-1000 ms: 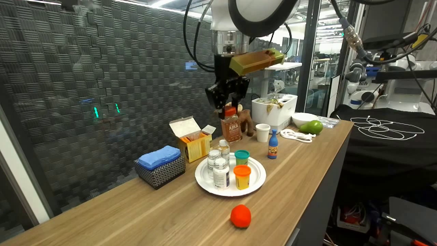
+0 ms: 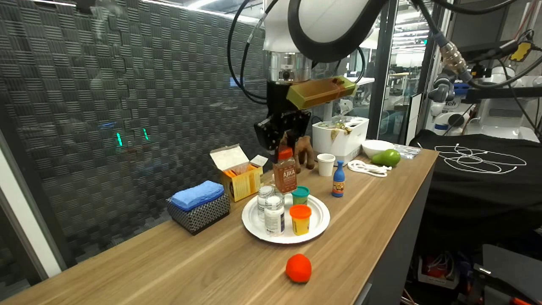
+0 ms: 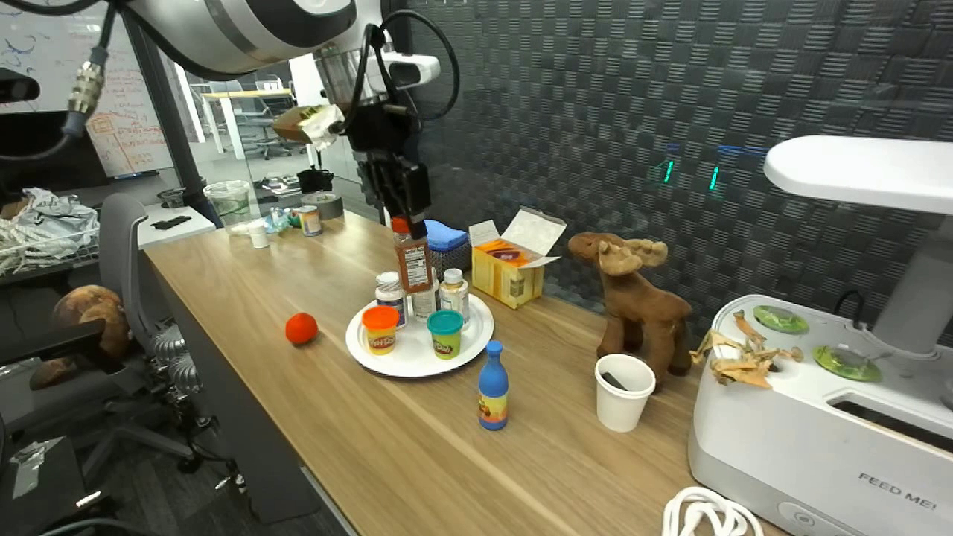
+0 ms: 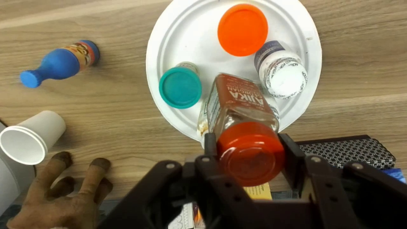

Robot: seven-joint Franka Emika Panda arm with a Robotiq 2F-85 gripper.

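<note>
My gripper is shut on the red cap of a square spice jar (image 2: 285,177) labelled AJIKA. The jar hangs upright over the white plate (image 3: 412,366), low among the containers there; whether its base touches anything I cannot tell. Sharing the plate are an orange-lidded tub (image 4: 243,30), a teal-lidded tub (image 4: 180,87) and three pill bottles, one of them a white-capped bottle (image 4: 284,76). In the wrist view the jar hides part of the bottles behind it.
Near the plate stand a blue bottle (image 3: 493,393), a paper cup (image 3: 622,393), a yellow box (image 2: 242,180) and a dark basket with a blue cloth (image 2: 197,195). A red ball (image 2: 298,267) lies before the plate. Bare wood surrounds the ball.
The jar has come down with my gripper, from above the back of the plate to a lower place near the tubs and bottles. The other objects have stayed put.
</note>
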